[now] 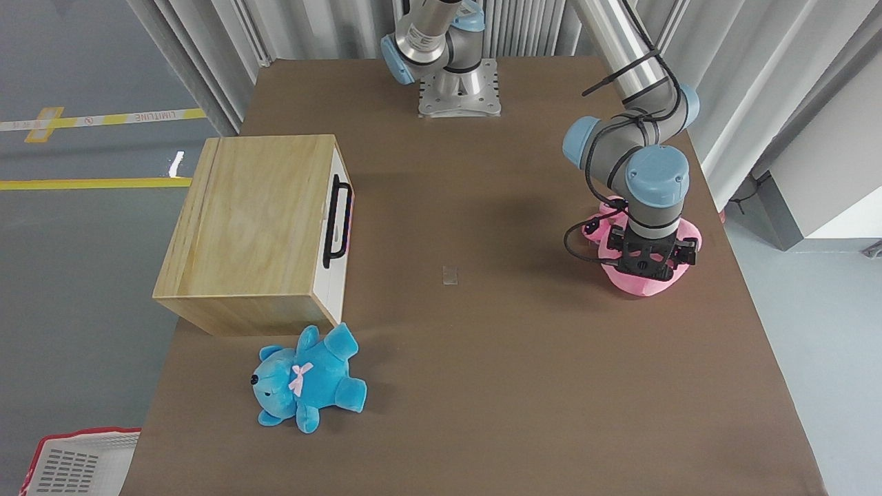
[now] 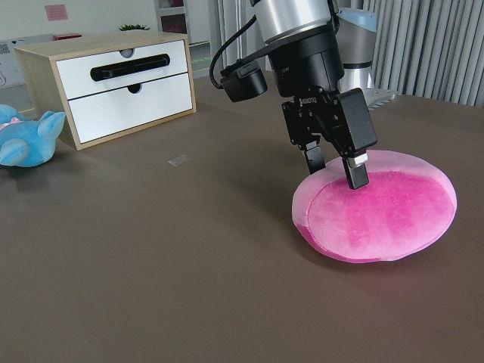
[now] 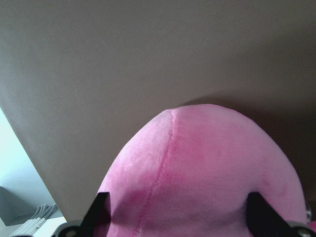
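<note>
A pink plush toy [image 1: 641, 282] [image 2: 378, 219] [image 3: 197, 173] lies at the table's right side, largely under the arm in the front view. My gripper [image 2: 335, 169] is directly over it, pointing down, its fingers open and reaching to the upper surface of the plush on either side. The plush fills the lower part of the wrist view between the dark fingertips. Whether the fingers press into it is hard to tell.
A wooden two-drawer cabinet [image 1: 240, 215] stands at the left with a blue teddy bear [image 1: 318, 376] before it. My own arm's base [image 1: 459, 99] is at the back. A white basket [image 1: 78, 463] sits off the table at lower left. The table's middle is clear.
</note>
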